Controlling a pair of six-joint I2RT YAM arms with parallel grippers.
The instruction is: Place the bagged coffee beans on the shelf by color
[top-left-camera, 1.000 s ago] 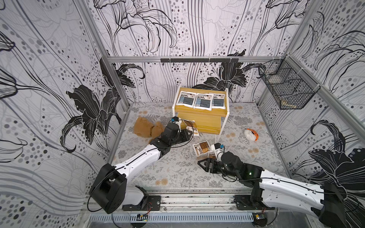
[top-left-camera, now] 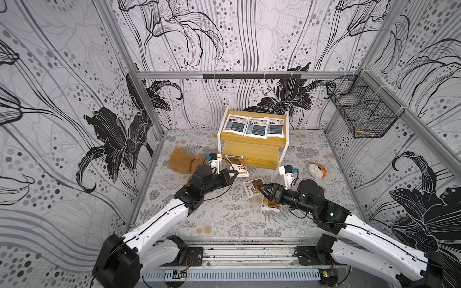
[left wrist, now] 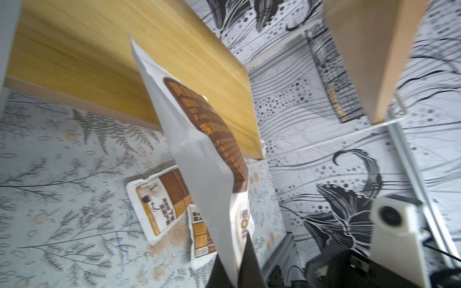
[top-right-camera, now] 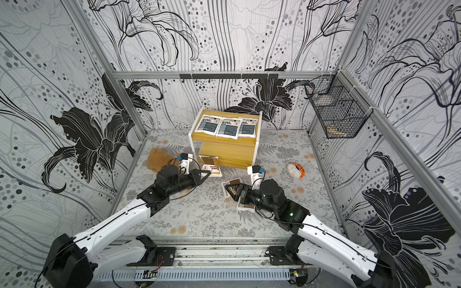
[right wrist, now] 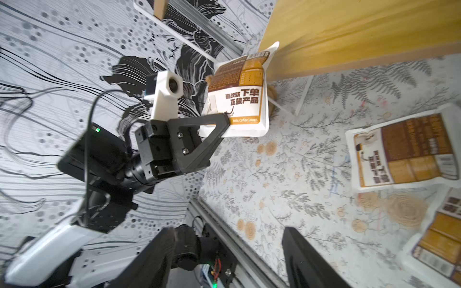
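Observation:
My left gripper (top-left-camera: 234,173) is shut on the bottom edge of a white and brown coffee bag (left wrist: 206,139). This bag (right wrist: 237,91) hangs tilted in front of the shelf's lower board (top-left-camera: 252,152), above the table. On the table lie two more brown bags: the nearer to the shelf (right wrist: 408,148) is flat, and the other (right wrist: 439,242) is close beside it, partly under my right arm in the top views. Over these, my right gripper (top-left-camera: 261,190) stands open with nothing between its fingers. Three blue-labelled bags (top-left-camera: 256,128) lie side by side on the top board.
A brown plush-looking object (top-left-camera: 181,160) sits left of the shelf, partly behind my left arm. To the right lies a white and orange item (top-left-camera: 317,170). A wire basket (top-left-camera: 367,108) hangs on the right wall. The lower board looks bare.
My left gripper and its bag have shifted slightly left and toward the front, away from the shelf. My right gripper has moved from the table's front up over the loose brown bags.

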